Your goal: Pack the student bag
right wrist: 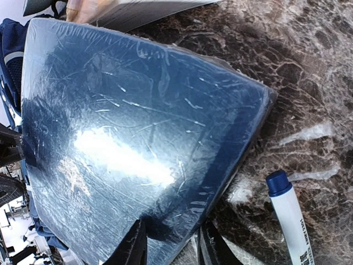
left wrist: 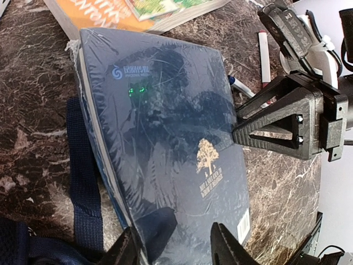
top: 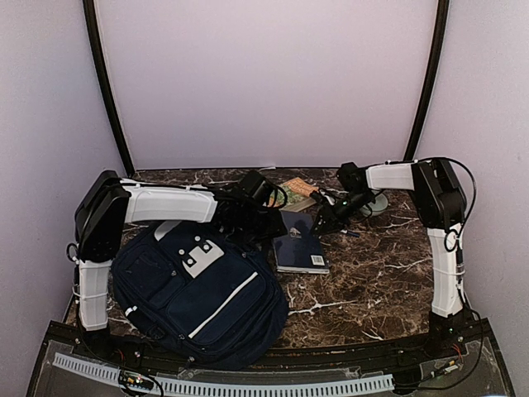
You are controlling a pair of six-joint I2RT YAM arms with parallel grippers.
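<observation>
A dark blue, plastic-wrapped book point(top: 299, 246) lies flat-side up between my two arms, just right of the navy student bag point(top: 198, 289). In the left wrist view, my left gripper is shut on the book's left edge, one finger beyond the edge and the other over the cover. My right gripper stands part open at the opposite edge; its fingers straddle that edge, and contact is hard to judge. The bag's opening is largely hidden by the left arm.
Behind the blue book lies an orange-and-green book point(top: 293, 192). A white marker with a blue cap point(right wrist: 289, 215) and a red-capped marker point(left wrist: 264, 58) rest to the right. Front-right marble tabletop point(top: 372, 289) is clear.
</observation>
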